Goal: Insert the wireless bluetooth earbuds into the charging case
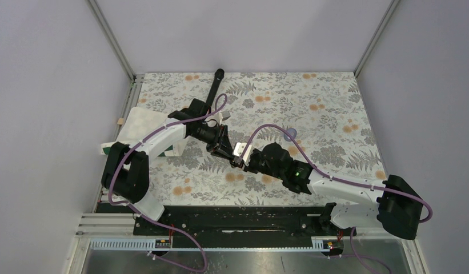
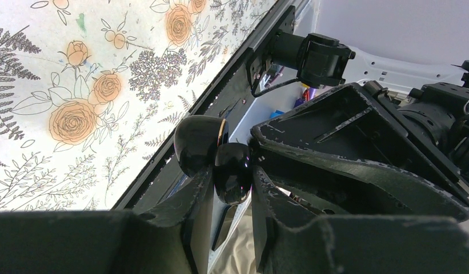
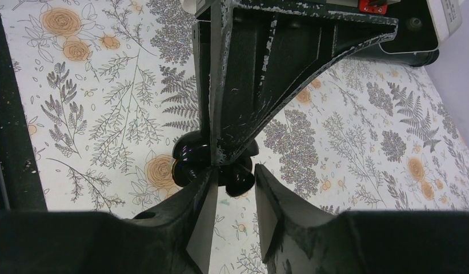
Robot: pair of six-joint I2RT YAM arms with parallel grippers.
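The two grippers meet over the middle-front of the mat. My left gripper (image 1: 223, 149) is shut on a black glossy piece, seen in the left wrist view as one half of the open charging case (image 2: 232, 171), between its fingertips, with the other half (image 2: 196, 144) beside it. In the right wrist view the open case (image 3: 189, 168) sits under the other gripper's dark housing, with a rounded black earbud at its right (image 3: 239, 182). My right gripper has its fingertips slightly apart at that piece; whether it grips it is unclear.
A black rod (image 1: 215, 85) lies at the back, a white box (image 1: 141, 123) at the left, and a small blue round object (image 1: 290, 134) right of centre. The floral mat (image 1: 323, 108) is mostly clear at the back right.
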